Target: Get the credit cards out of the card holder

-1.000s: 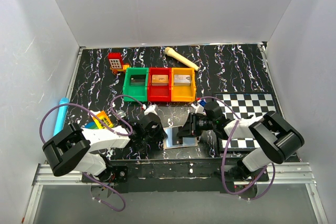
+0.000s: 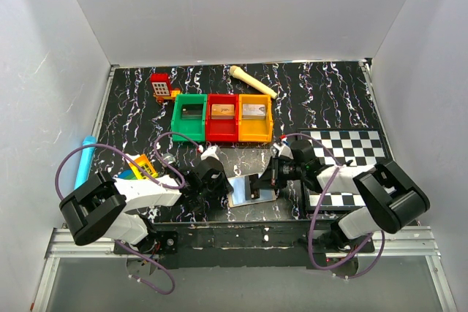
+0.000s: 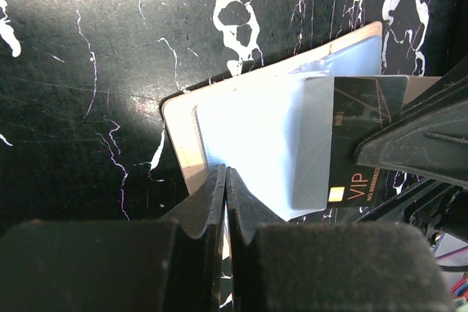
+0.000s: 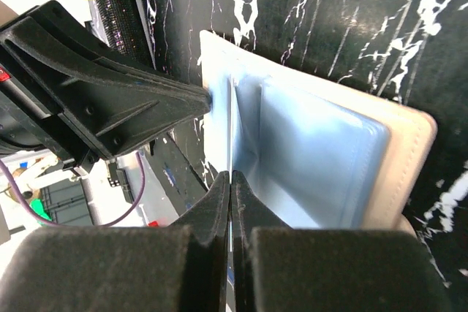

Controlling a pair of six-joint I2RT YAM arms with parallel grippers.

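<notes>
The open card holder (image 2: 240,199) lies on the table between both arms, its blue-white pockets (image 4: 311,140) bordered in beige. A black VIP card (image 3: 358,155) stands raised from it. The card's left strip is greyed behind a clear pocket, while the rest is bare. In the right wrist view the card (image 4: 233,129) is edge-on, a thin pale line running down into my right gripper, which is shut on it. My left gripper is shut, its tips down against the holder; whether it pinches any of it I cannot tell.
Green, red and orange bins (image 2: 222,129) stand behind the holder, each with a card-like item inside. A checkered board (image 2: 351,147) lies under the right arm. A microphone (image 2: 252,81) and a red toy (image 2: 161,85) sit at the back.
The right gripper's fingers have closed together on the card and moved slightly right. The card has slid right with them, so less of it is behind the clear pocket. The left gripper stays put.
</notes>
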